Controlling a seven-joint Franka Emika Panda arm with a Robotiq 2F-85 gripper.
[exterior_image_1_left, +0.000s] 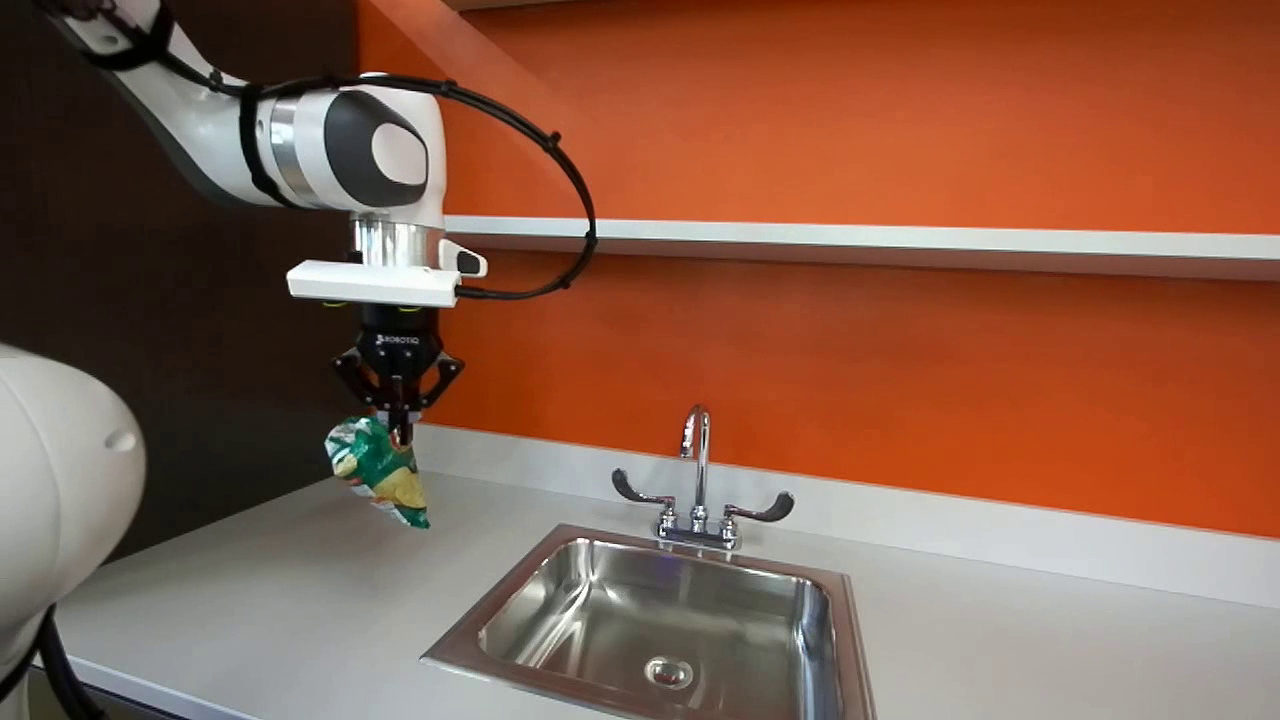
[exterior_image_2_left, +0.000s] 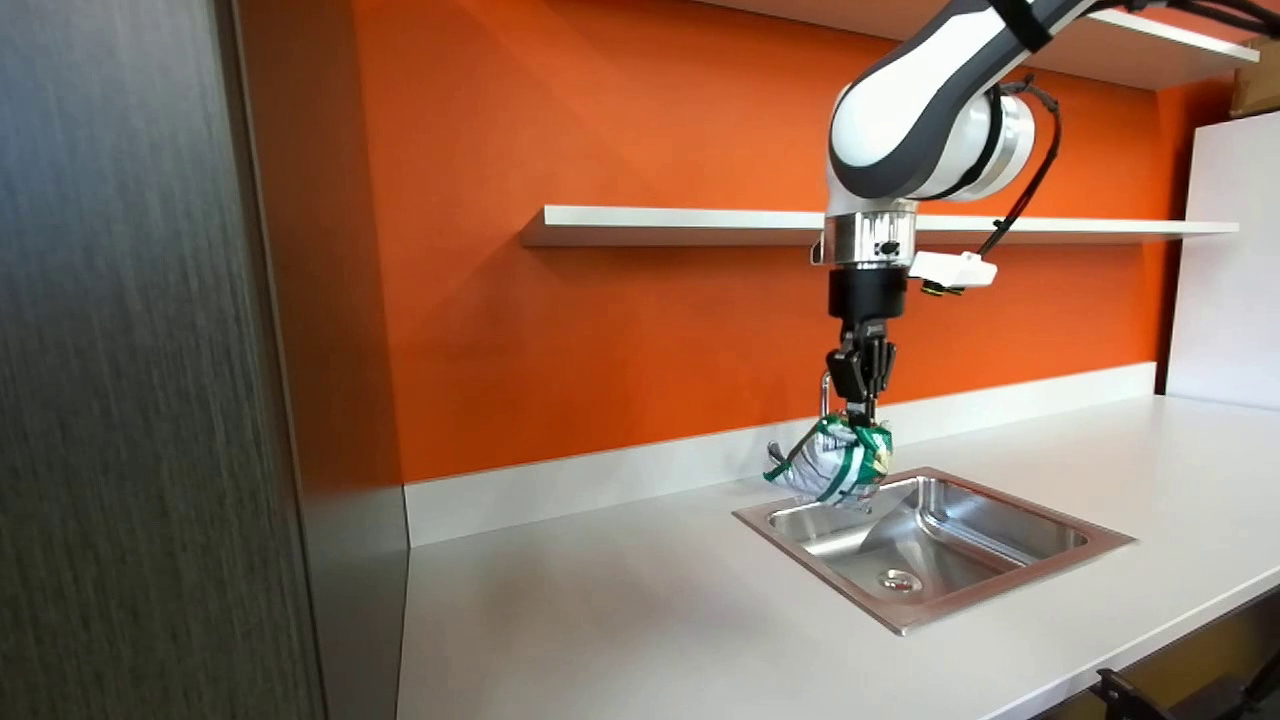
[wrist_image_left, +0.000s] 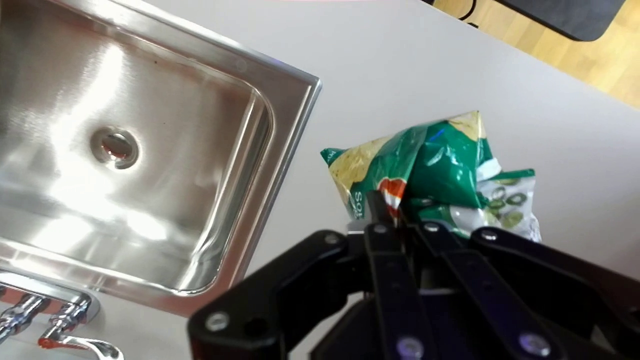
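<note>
A crumpled green, white and yellow snack bag (exterior_image_1_left: 381, 468) hangs tilted above the counter, left of the sink in the first exterior view. My gripper (exterior_image_1_left: 401, 434) points straight down and is shut on the bag's upper part. From the second exterior side, the bag (exterior_image_2_left: 833, 458) shows its silvery face below the gripper (exterior_image_2_left: 861, 414). In the wrist view the fingertips pinch the near edge of the bag (wrist_image_left: 447, 162), close to a red patch on it. Part of the bag is hidden behind the fingers.
The empty steel sink (exterior_image_1_left: 849, 636) is set into the grey counter (exterior_image_1_left: 300, 588), with a faucet (exterior_image_1_left: 701, 480) and two handles behind it. A white shelf (exterior_image_1_left: 912, 238) runs along the orange wall. Counter space left of the sink is clear, bounded by a dark side panel (exterior_image_2_left: 348, 480).
</note>
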